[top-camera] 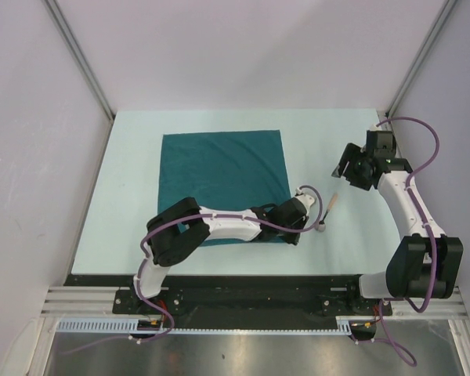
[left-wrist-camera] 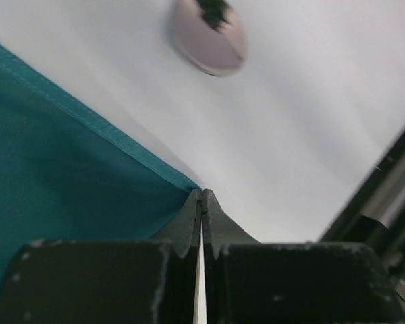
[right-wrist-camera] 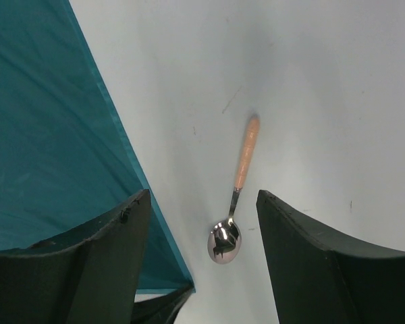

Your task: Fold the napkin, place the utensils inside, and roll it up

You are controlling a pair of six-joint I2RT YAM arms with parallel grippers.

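Note:
The teal napkin (top-camera: 219, 160) lies spread on the white table. My left gripper is shut at the napkin's front right corner, its tips against the edge; whether cloth is between them I cannot tell. In the right wrist view a wooden-handled spoon (right-wrist-camera: 224, 239) lies beside the napkin's right edge, between and beyond the fingertips of my right gripper, which is open above the table.
The table (top-camera: 133, 196) is clear left of the napkin and behind the spoon. The left arm lies over the napkin's front part. A dark front edge borders the table.

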